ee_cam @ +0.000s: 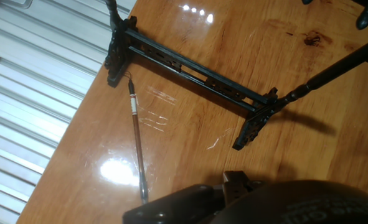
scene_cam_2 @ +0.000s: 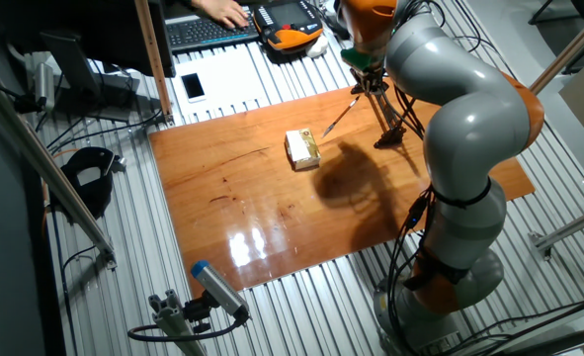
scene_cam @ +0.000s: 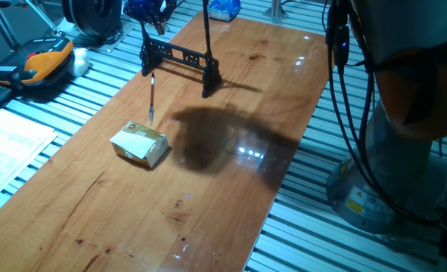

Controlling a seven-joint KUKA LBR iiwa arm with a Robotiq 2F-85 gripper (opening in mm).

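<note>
A thin brush (ee_cam: 138,140) with a brown shaft and a loop at one end lies on the wooden table. Beside its loop end stands a black rack (ee_cam: 193,74) with upright posts; in exterior view 1 the rack (scene_cam: 179,64) is at the far part of the table, its top cut off. A small white and yellow box (scene_cam: 139,143) rests near the brush's other end. Along the bottom of the wrist view, my gripper shows as dark, partly cropped shapes above the table. The space between its fingers is hidden, so its opening cannot be judged.
The arm's base (scene_cam_2: 435,311) stands beside the table. Keyboard (scene_cam_2: 212,32), orange-black device (scene_cam_2: 290,28) and phone (scene_cam_2: 193,87) lie off the table's far side, with a person's hand (scene_cam_2: 222,12) on the keys. Much of the wooden table (scene_cam_2: 208,183) is bare.
</note>
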